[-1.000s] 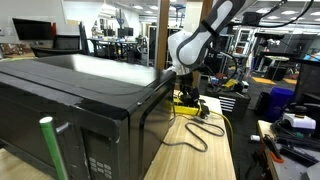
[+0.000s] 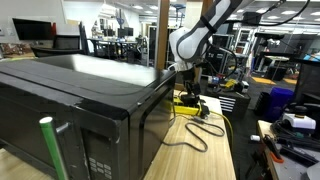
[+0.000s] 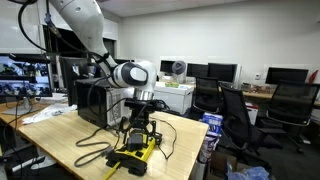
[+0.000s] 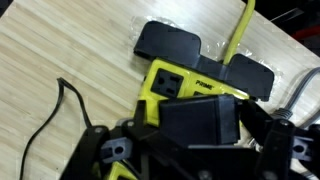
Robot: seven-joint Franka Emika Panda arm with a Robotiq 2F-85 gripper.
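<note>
A yellow power strip (image 4: 172, 80) with black end pieces and the word PRIME lies on the wooden table. In the wrist view a black block (image 4: 198, 121) sits over its middle, between the fingers of my gripper. The fingers stand apart at the block's left and right; whether either finger touches it I cannot tell. From the second exterior view, the gripper (image 3: 141, 116) points down above the strip (image 3: 134, 158), which partly shows beneath it. The first exterior view has the strip (image 2: 186, 107) largely visible beneath the gripper.
A large black appliance (image 2: 123, 135) stands close to the arm's work area. A grey cable (image 2: 193, 139) curls over the table, and a yellow cord (image 4: 238, 32) leaves the strip. Bare tabletop (image 3: 193, 139) lies to the strip's right in the second exterior view.
The arm's pose differs only slightly, with its lower end a little higher than before. The strip, cables and appliance look unmoved.
</note>
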